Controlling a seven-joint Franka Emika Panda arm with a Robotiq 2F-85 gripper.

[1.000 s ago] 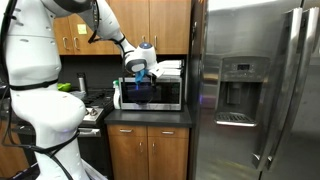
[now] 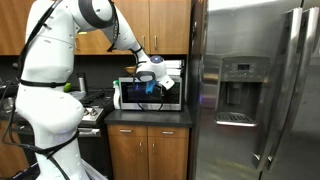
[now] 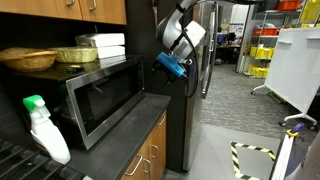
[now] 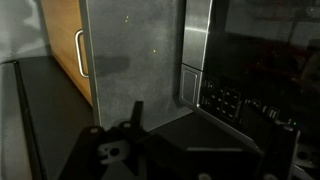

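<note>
My gripper is open, its dark fingers spread apart at the bottom of the wrist view with nothing between them. Beyond them is the microwave (image 4: pixel 222 95), with its keypad and silver edge close by. In the first exterior view the white arm (image 2: pixel 68 75) reaches over to the front of the microwave (image 2: pixel 177 97), and the hand covers part of its door. From the side, the microwave (image 3: pixel 110 100) stands on the counter and its door looks closed. The fingertips are too small and dark to make out clearly in the exterior views.
A white spray bottle with a green top (image 3: pixel 47 132) stands beside the microwave. Baskets (image 3: pixel 88 54) rest on top of it. The dark counter (image 3: pixel 125 137) is clear in front, and a steel fridge (image 2: pixel 238 120) stands to the right.
The arm's hand has come down from near the microwave's top to in front of its door, and slightly to the right. The microwave has not moved.
</note>
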